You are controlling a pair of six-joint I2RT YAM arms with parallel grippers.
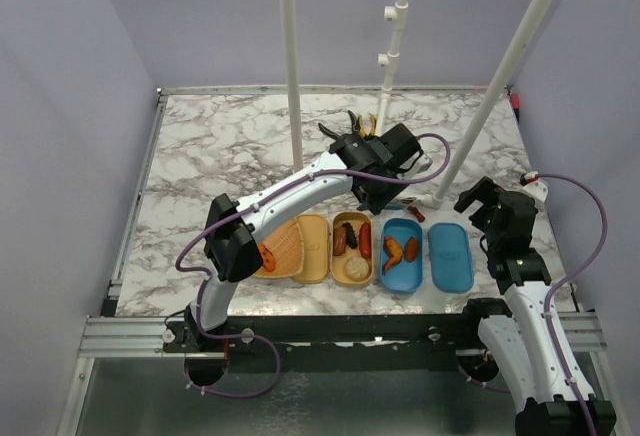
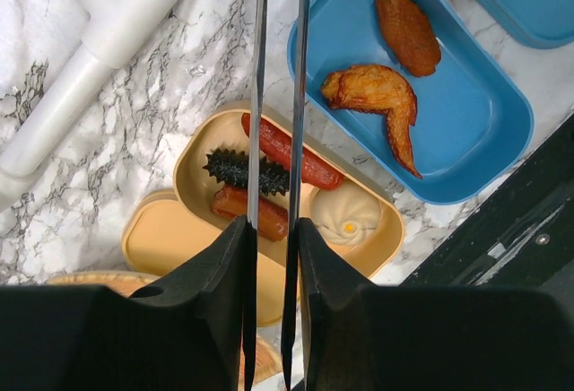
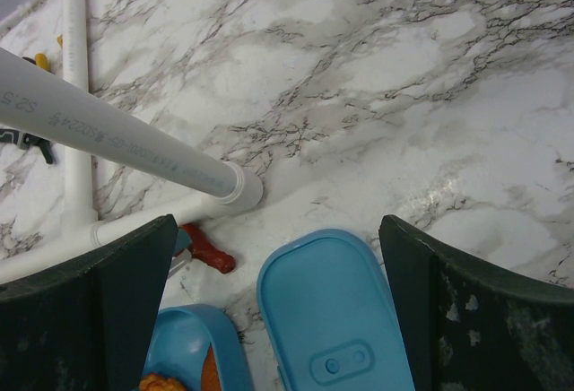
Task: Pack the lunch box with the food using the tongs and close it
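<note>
My left gripper (image 1: 380, 191) is shut on metal tongs (image 2: 298, 95), whose two long blades run up through the left wrist view above the tan box (image 2: 386, 230). That box holds sausages (image 2: 314, 167), a sea cucumber (image 2: 229, 167) and a bun (image 2: 345, 216). The blue box (image 2: 466, 140) holds a chicken wing (image 2: 368, 91) and a brown piece (image 2: 408, 32). A red item (image 3: 211, 252) lies near the white pipes at the tong area. My right gripper (image 1: 480, 198) stands open at the right, above the blue lid (image 3: 327, 310), nothing between its fingers.
A basket (image 1: 282, 242) with food and a tan lid (image 1: 314, 246) lie left. White pipes (image 3: 161, 149) rise from the table behind the boxes. Black and yellow tools (image 1: 367, 124) lie at the back. The table's back right is clear.
</note>
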